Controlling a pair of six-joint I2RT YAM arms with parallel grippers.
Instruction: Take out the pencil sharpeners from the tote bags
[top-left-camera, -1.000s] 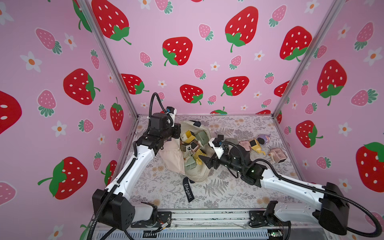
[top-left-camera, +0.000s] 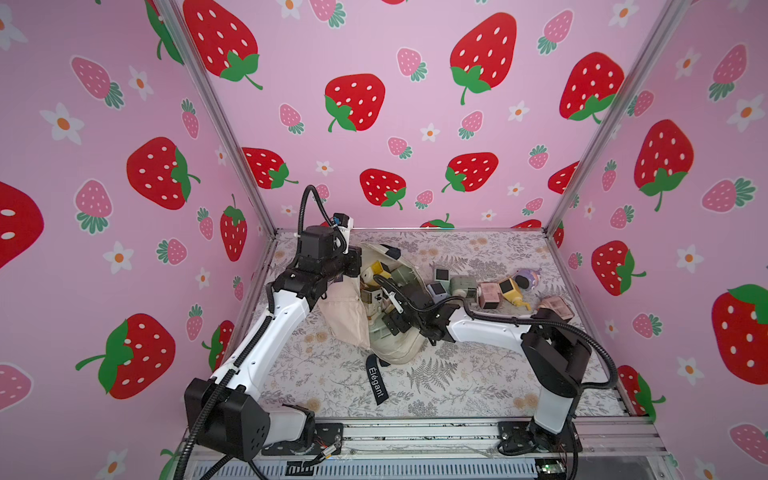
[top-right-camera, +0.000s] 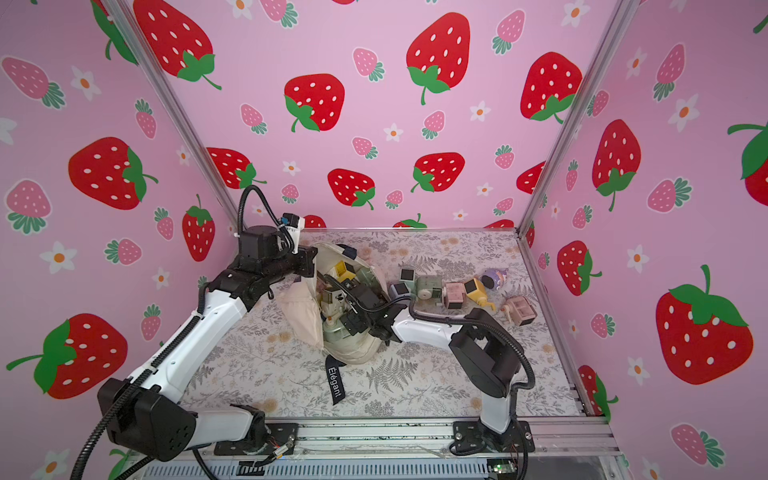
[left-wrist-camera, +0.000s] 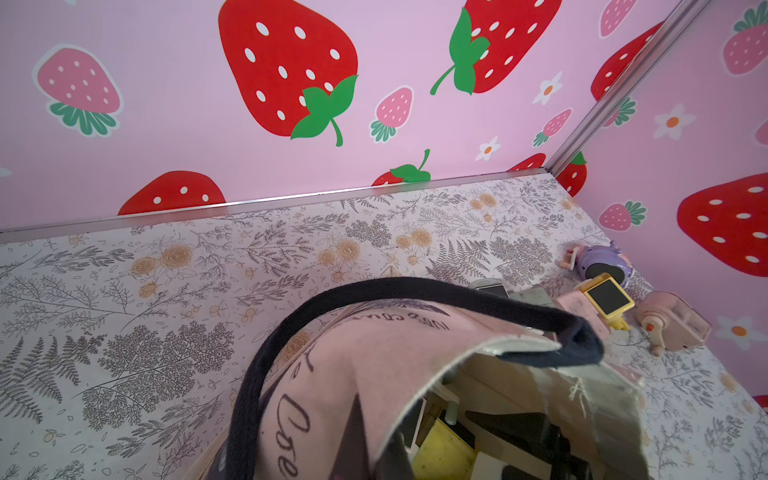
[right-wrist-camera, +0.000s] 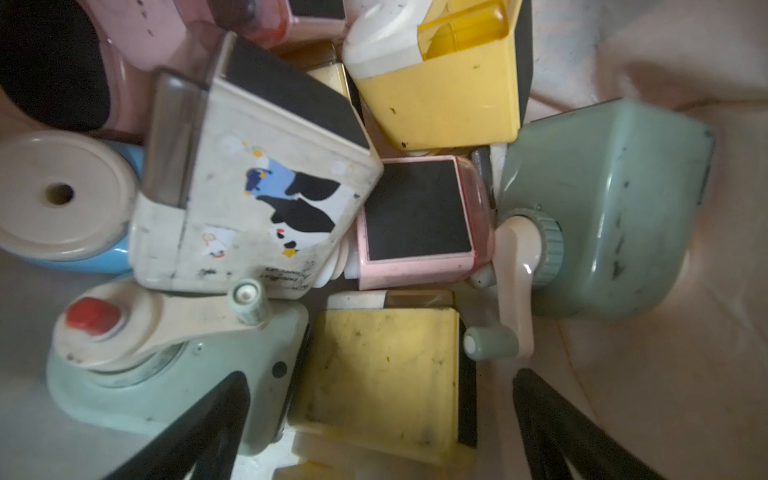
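Observation:
The cream tote bag (top-left-camera: 344, 320) lies open, full of pencil sharpeners. My left gripper (top-left-camera: 352, 264) is at the bag's raised left rim; it looks shut, its fingertips pinching the fabric from either side. My right gripper is open inside the bag, its fingers on either side of a yellow sharpener (right-wrist-camera: 376, 368). Around that lie a mint crank sharpener (right-wrist-camera: 168, 392), a white penguin-sticker one (right-wrist-camera: 240, 184), a pink one (right-wrist-camera: 416, 216), a green one (right-wrist-camera: 608, 208), another yellow one (right-wrist-camera: 448, 96) and a blue one (right-wrist-camera: 72, 200).
Several sharpeners lie on the table right of the bag, among them a purple one (top-left-camera: 525, 278), a yellow one (top-left-camera: 512, 289) and a pink one (top-left-camera: 555, 309). The table (top-left-camera: 480, 372) is clear along the front. A black strap (top-left-camera: 374, 376) hangs at the bag's front.
My right arm has swung back and left, bringing its gripper from the bag's right edge down into the bag over the sharpeners. The left arm has not moved.

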